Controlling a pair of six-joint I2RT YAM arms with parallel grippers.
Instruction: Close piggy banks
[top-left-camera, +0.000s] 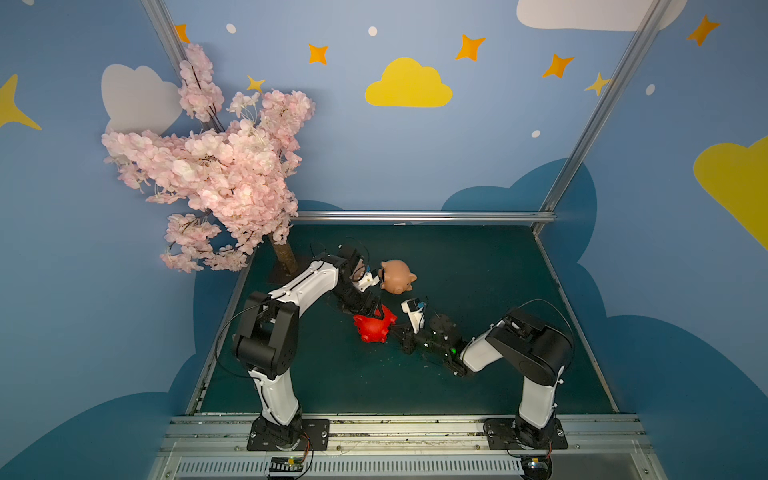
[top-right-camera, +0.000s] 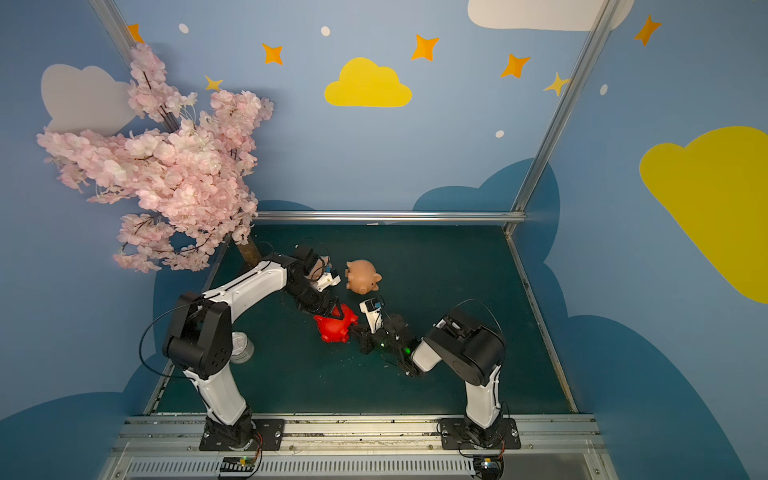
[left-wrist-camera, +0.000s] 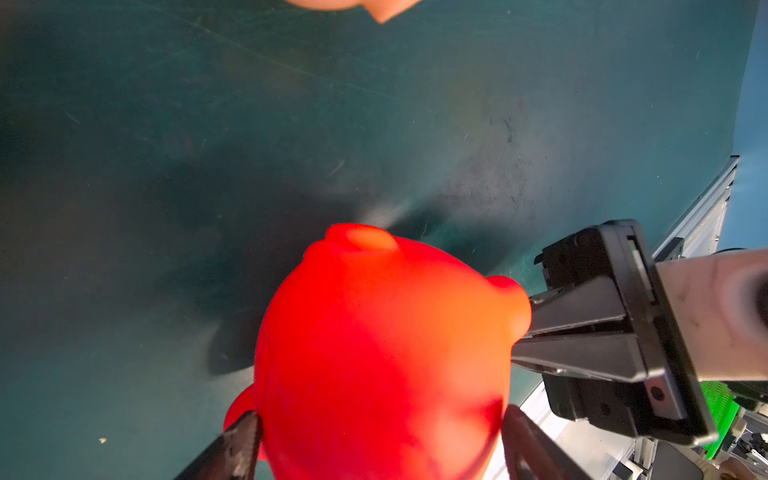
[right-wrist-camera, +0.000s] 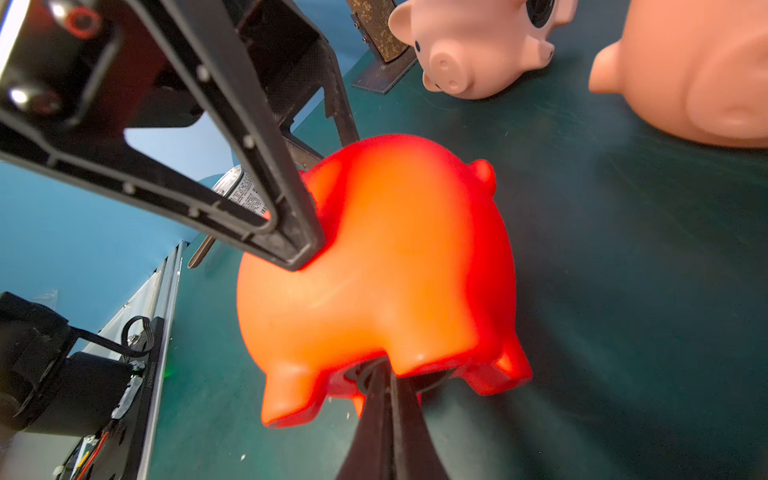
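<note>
The red piggy bank (top-left-camera: 374, 326) is tipped, its legs and part of its underside facing the right wrist camera. My left gripper stands open wide around it, with one finger close against each side of the body. A dark round part (right-wrist-camera: 432, 379) shows at the red bank's belly between the legs. My right gripper is shut, with nothing seen between its fingers; its tips reach this belly area, and whether they touch is hard to tell. Two pink piggy banks (right-wrist-camera: 688, 64) lie behind, the left one (right-wrist-camera: 472, 48) tipped on its side with a black round part on its belly.
A blossom tree (top-left-camera: 232, 176) stands at the back left. A silver tin (top-right-camera: 241, 347) sits behind my left arm. The right part of the green table (top-left-camera: 512, 272) is clear.
</note>
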